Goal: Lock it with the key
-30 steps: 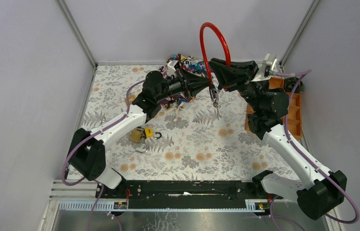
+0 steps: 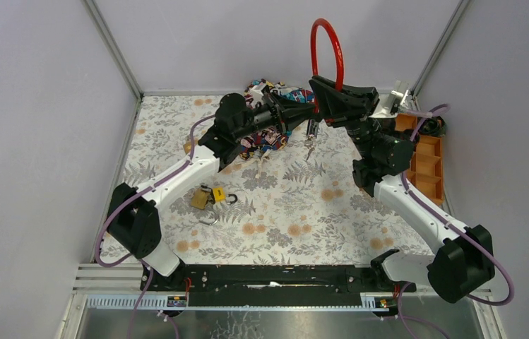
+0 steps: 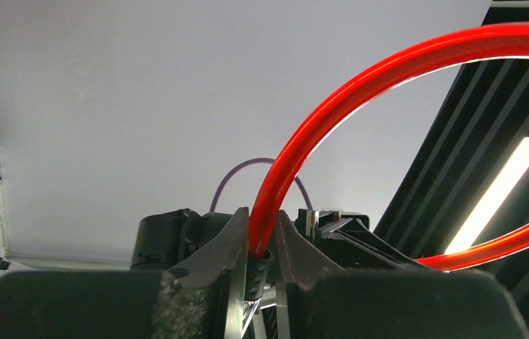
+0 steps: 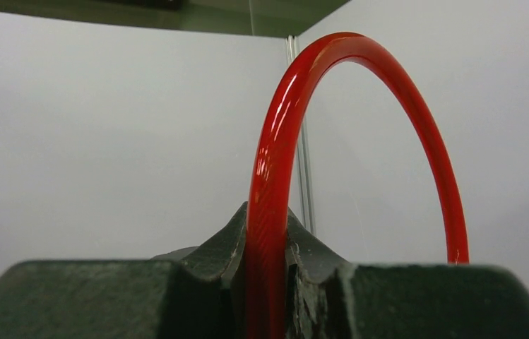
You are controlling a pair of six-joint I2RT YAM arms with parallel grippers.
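A red cable lock [image 2: 316, 44] is bent into a tall loop above the table, held by both hands. In the left wrist view, my left gripper is shut on the red cable just above its black end piece [image 3: 256, 277]. Silver metal [image 3: 251, 311] shows below that piece. My right gripper is shut on another stretch of the red cable [image 4: 270, 191]. From above, the two hands meet closely, so the lock's joint is hidden. A key on a ring [image 2: 309, 143] hangs below them; whether it sits in the lock cannot be told.
Several padlocks [image 2: 199, 198] lie at the left of the flowered table. A patterned cloth bag [image 2: 253, 145] is behind the left hand, and a wooden compartment tray [image 2: 427, 166] stands at the right. The table's front middle is clear.
My left gripper has moved right and slightly farther back, closer to the right one. The loop has shifted right, and the hanging key has swung left. The right arm's elbow has drawn inward.
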